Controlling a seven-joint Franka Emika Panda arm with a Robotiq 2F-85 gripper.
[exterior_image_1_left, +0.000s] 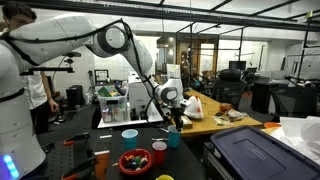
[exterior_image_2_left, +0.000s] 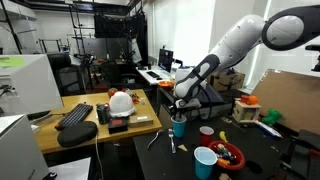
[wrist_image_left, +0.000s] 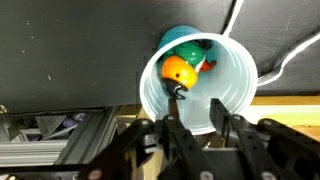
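A blue cup stands on the dark table, with my gripper at its mouth. From the other side, the same cup shows under the gripper. In the wrist view I look down into the cup's pale interior. An orange-yellow toy piece and a green piece lie inside it. My dark fingers reach over the near rim, with pale cup wall showing between them. Whether they pinch anything is unclear.
A red bowl of small items, a red cup and another blue cup stand nearby. White utensils lie beside the cup. A large dark bin takes up the right side.
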